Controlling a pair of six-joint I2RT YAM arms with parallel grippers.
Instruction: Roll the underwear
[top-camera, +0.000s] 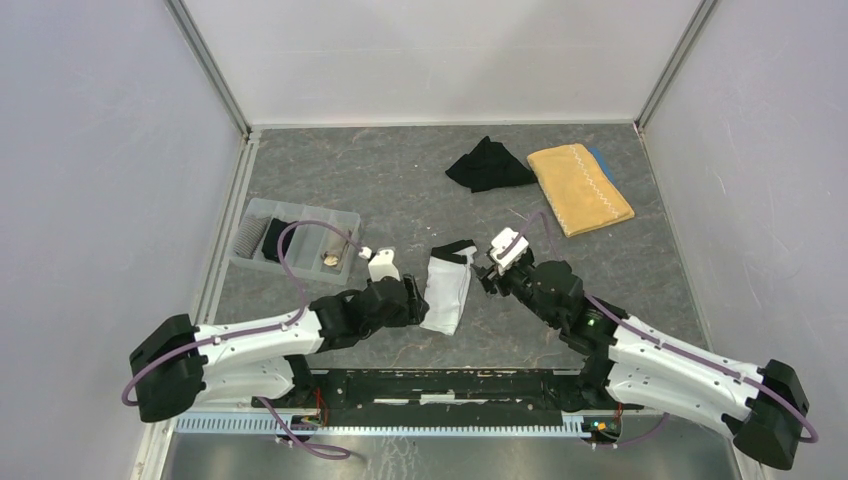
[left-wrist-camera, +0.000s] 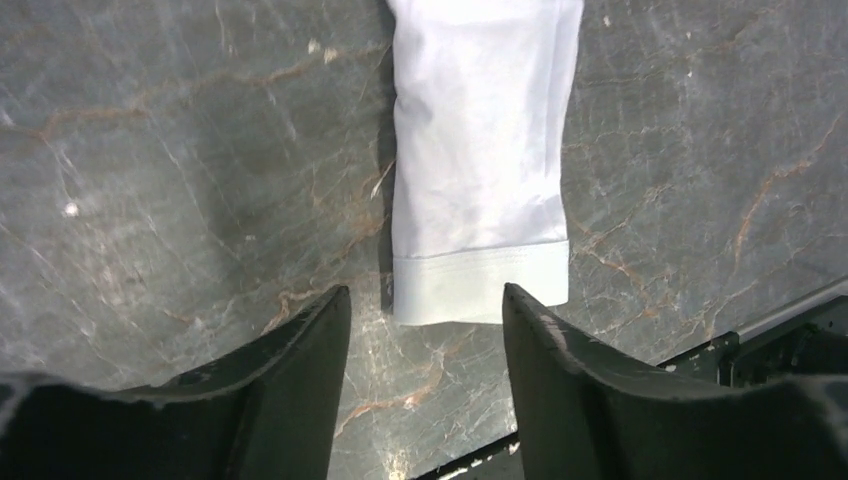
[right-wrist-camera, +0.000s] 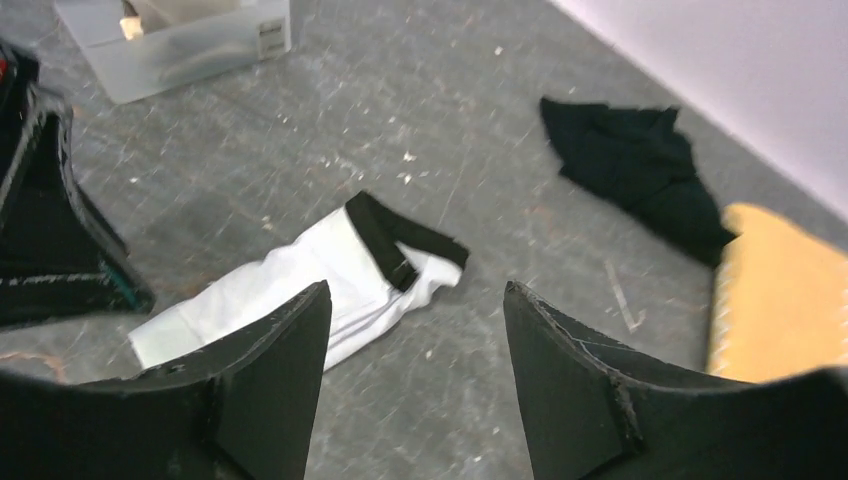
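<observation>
The white underwear (top-camera: 446, 295) with a black waistband (right-wrist-camera: 375, 232) lies folded into a long strip on the grey marbled floor, waistband at the far end. My left gripper hangs over its near white end (left-wrist-camera: 478, 275), fingers apart with nothing held between them. My right gripper is raised to the right of the underwear, open and empty, its fingers seen just in front of the cloth in the right wrist view.
A clear divided box (top-camera: 256, 208) with folded items stands at the left. A black cloth (top-camera: 488, 166) and a yellow folded cloth (top-camera: 578, 188) lie at the back right. The floor around the underwear is otherwise clear.
</observation>
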